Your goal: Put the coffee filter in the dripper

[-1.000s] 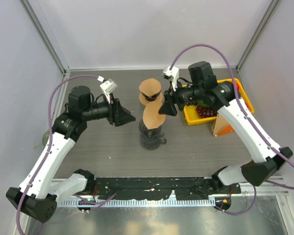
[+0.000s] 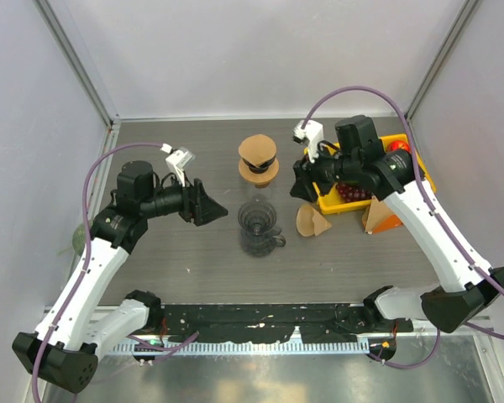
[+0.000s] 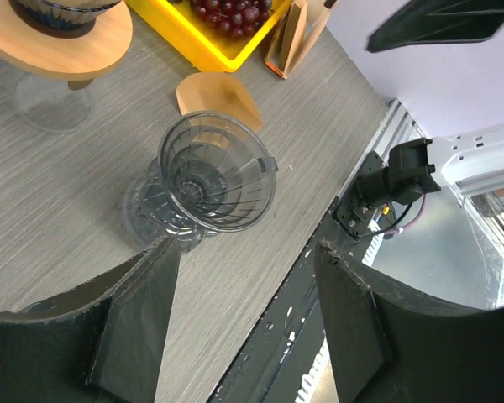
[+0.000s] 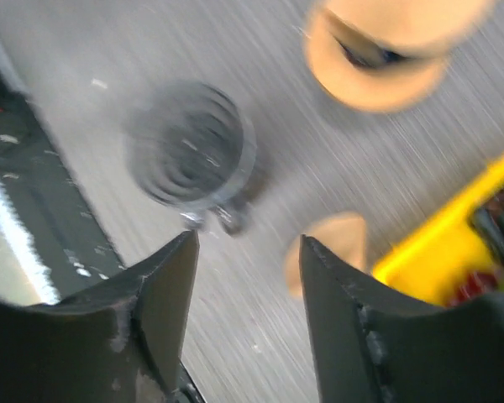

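A brown paper coffee filter (image 2: 311, 222) lies on the table to the right of the glass dripper (image 2: 257, 220), which stands on a glass carafe with a handle; in the left wrist view the filter (image 3: 218, 99) is just behind the dripper (image 3: 217, 172). My left gripper (image 2: 203, 207) hangs left of the dripper, open and empty in its wrist view. My right gripper (image 2: 307, 180) is above the table behind the filter, open with nothing between its fingers; its wrist view is blurred.
A wooden stand (image 2: 258, 173) with filters in a holder stands at the back. A yellow tray (image 2: 336, 201) with grapes and other fruit is at the right, beside a wooden holder (image 2: 380, 220). The table's left part is clear.
The filter has gone from above the dripper down to the table on its right. My right arm has moved right; my left arm has shifted slightly.
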